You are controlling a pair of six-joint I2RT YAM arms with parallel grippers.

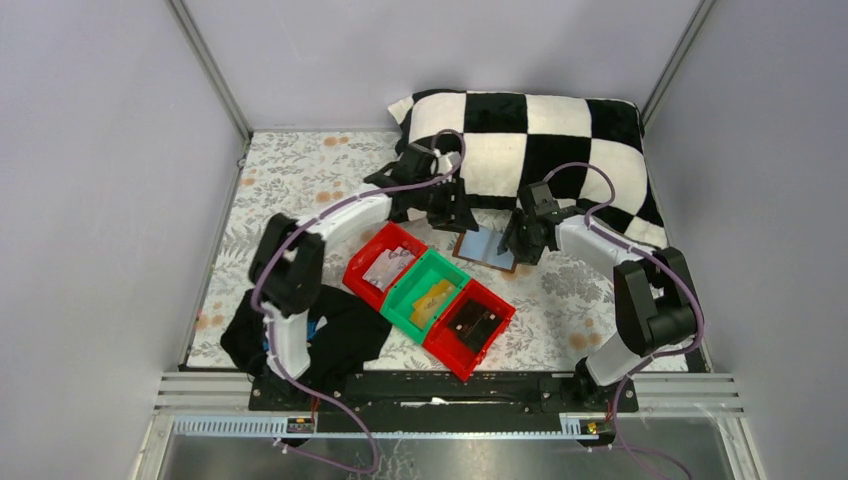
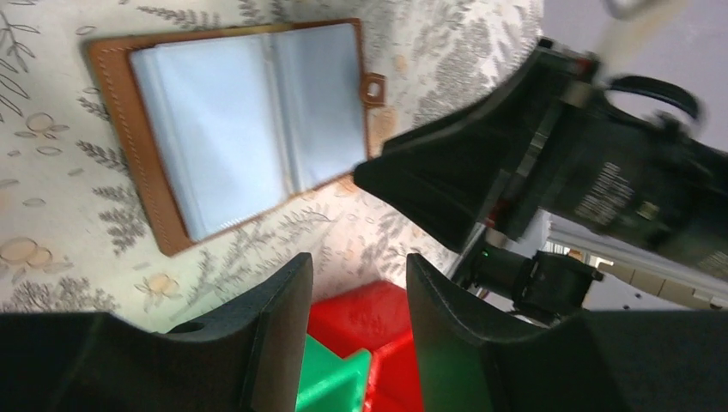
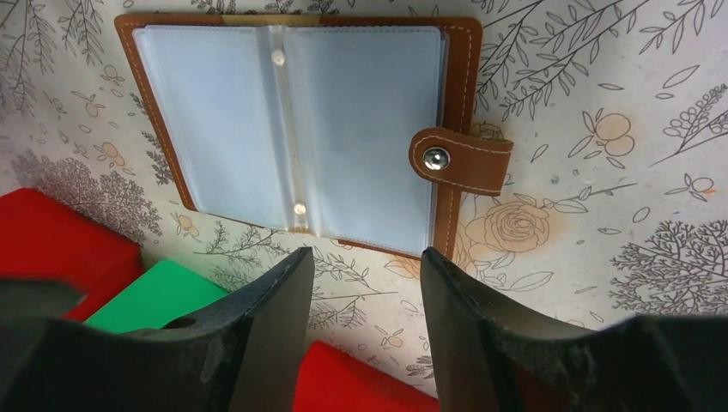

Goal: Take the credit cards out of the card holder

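Note:
The card holder (image 1: 485,246) lies spread flat on the patterned table, with brown stitched edges and pale clear sleeves. Its snap strap (image 3: 464,160) is unfastened on the right side in the right wrist view. Both sleeve pages (image 3: 365,129) look plain, and I cannot tell whether a card sits inside. My left gripper is open with nothing between its fingers, at the holder's left end. Open and empty too, my right gripper hovers at the holder's right end, partly covering it from above.
In front stands a three-part bin: a red section (image 1: 368,271) with a packet, a green section (image 1: 402,296) with yellow items, and a red section (image 1: 447,347) with a dark item. A checkered cushion (image 1: 560,135) fills the back. Black cloth (image 1: 350,335) lies front left.

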